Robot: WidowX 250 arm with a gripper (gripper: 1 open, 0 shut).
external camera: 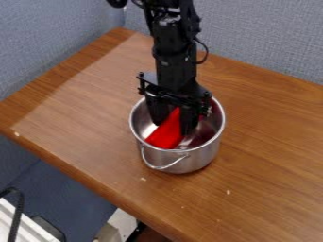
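A black robot gripper [177, 113] reaches down from the top into a steel pot [183, 163] with a wire handle. Inside the pot a red object [167, 132] lies tilted between the gripper's lower parts, and the gripper appears shut on it. The fingertips are mostly hidden by the red object and the pot's rim.
The pot stands on a wooden table [265, 180] with free surface to the left, right and behind. The table's left edge drops to a dark floor with cables at the lower left. Grey padded walls stand behind.
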